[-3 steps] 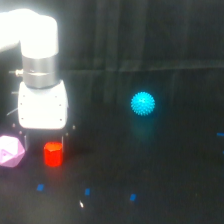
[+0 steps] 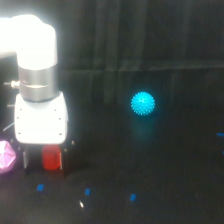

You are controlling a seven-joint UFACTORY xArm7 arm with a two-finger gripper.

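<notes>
A red block (image 2: pixel 51 158) stands on the dark surface at the left, its top hidden under the white gripper body. My gripper (image 2: pixel 44 160) is low over it, with one thin finger on each side of the block. The fingers look open, with a gap on the left between finger and block; on the right the finger is close to it, and I cannot tell whether they touch. A pink faceted ball (image 2: pixel 6 157) lies just left of the gripper, partly cut off by the frame edge.
A spiky cyan ball (image 2: pixel 143 103) lies apart, right of centre. Small blue marks (image 2: pixel 87 191) dot the front of the dark surface, and another sits at the right edge. The middle and right are mostly clear.
The gripper has come down over the red block, now covering its top. The pink ball has shifted a little left and toward the front. The cyan ball has stayed put.
</notes>
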